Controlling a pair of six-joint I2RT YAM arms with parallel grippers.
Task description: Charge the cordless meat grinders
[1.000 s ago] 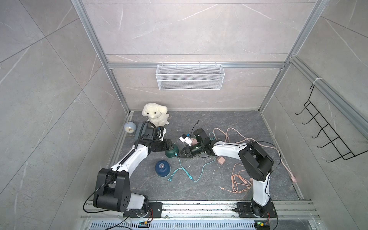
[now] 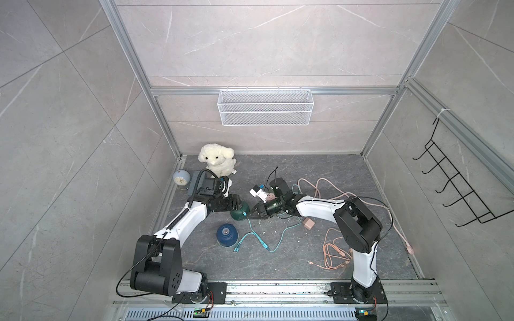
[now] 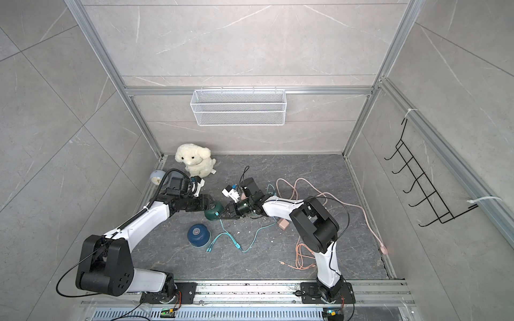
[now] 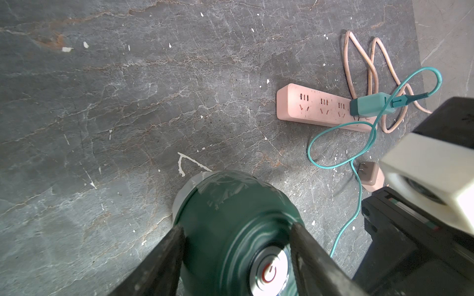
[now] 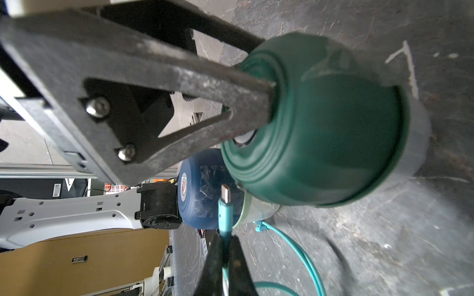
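The green meat grinder (image 4: 237, 212) fills the lower middle of the left wrist view, between the fingertips of my left gripper, which is part open around its rounded body; contact is unclear. My right gripper is shut on a teal cable's plug (image 5: 225, 207), whose metal tip points up beside the green grinder in the right wrist view. The blue meat grinder (image 2: 227, 233) stands nearer the front, to the left of the teal cable. A pink power strip (image 4: 311, 106) holds a teal adapter (image 4: 367, 104) with the cable attached.
A white plush dog (image 2: 216, 157) and a small clock (image 2: 181, 178) sit at the back left. A pink adapter (image 2: 309, 223) and pink cables (image 2: 332, 256) lie on the right. The front middle of the grey floor is fairly clear.
My right gripper has shifted very slightly; the left arm looks unchanged in the top left view.
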